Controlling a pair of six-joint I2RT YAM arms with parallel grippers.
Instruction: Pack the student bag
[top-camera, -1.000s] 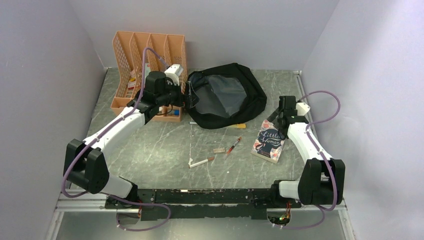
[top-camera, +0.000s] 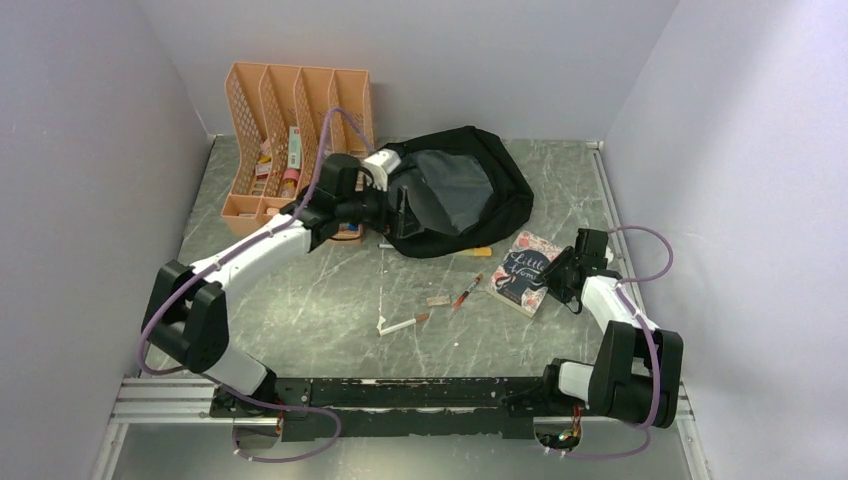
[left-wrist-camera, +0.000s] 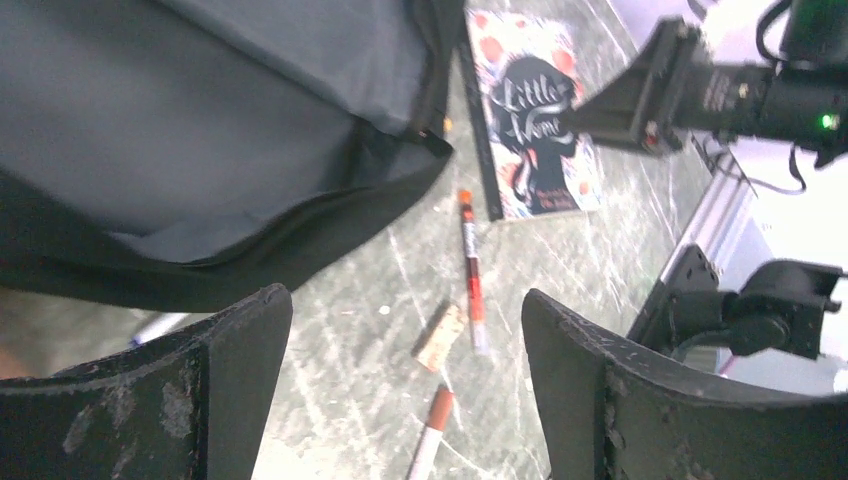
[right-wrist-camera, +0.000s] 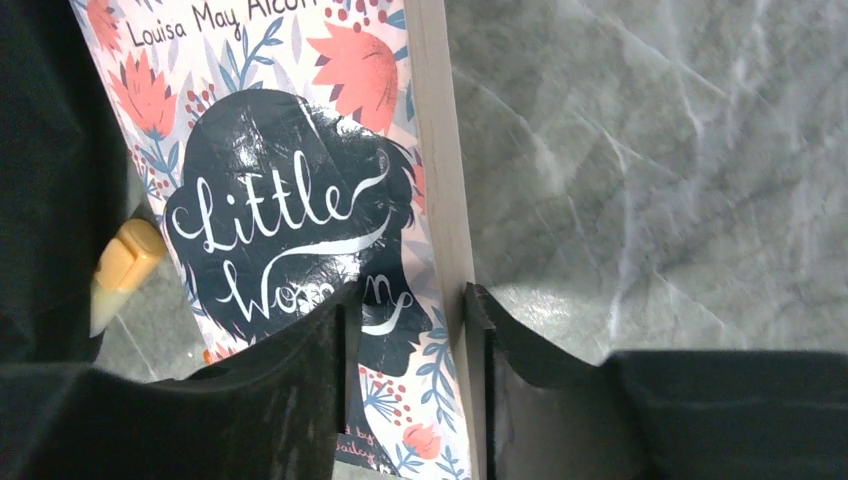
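The black bag (top-camera: 515, 190) lies open with its grey lining showing. My left gripper stands open above the bag's left part, nothing between its fingers. A Little Women book (top-camera: 518, 270) lies flat and slanted on the table, right of the bag. At the book's right long edge is my right gripper, its fingers part open. One finger reaches over the cover and the other is outside the pale page edge; whether they touch the book is hard to tell. A red-and-white pen (top-camera: 466, 290), an eraser (top-camera: 438, 300) and a white marker (top-camera: 404, 325) lie in front.
An orange organizer (top-camera: 352, 100) with several items inside stands at the back left, near my left arm. The yellow end of a highlighter (top-camera: 477, 252) sticks out by the bag's front edge. Table space is free at the front left and behind the book.
The book has shifted left and turned askew. My right gripper came toward the front. My left gripper has moved right, farther over the bag.
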